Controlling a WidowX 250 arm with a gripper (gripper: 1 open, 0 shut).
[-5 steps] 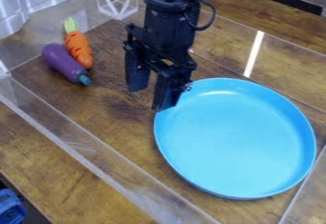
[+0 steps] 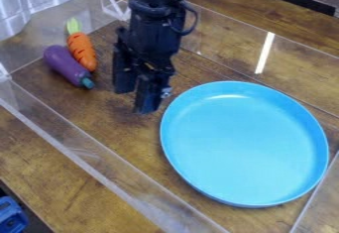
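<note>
The dark robot gripper [image 2: 138, 83] hangs from the arm at the top middle, low over the wooden table, left of a large blue plate [image 2: 243, 138]. Whether it is open or shut, and whether anything is between its fingers, is hard to tell in the dark blur. A purple eggplant toy [image 2: 66, 64] and an orange carrot toy [image 2: 81, 49] lie to its left.
Bare wooden table [image 2: 93, 148] spreads below the gripper and at the upper right. A clear edge runs along the left and lower left, with a small blue object [image 2: 8, 215] in the bottom corner.
The gripper has shifted a little to the left, away from the blue plate. The eggplant, carrot and plate look unmoved.
</note>
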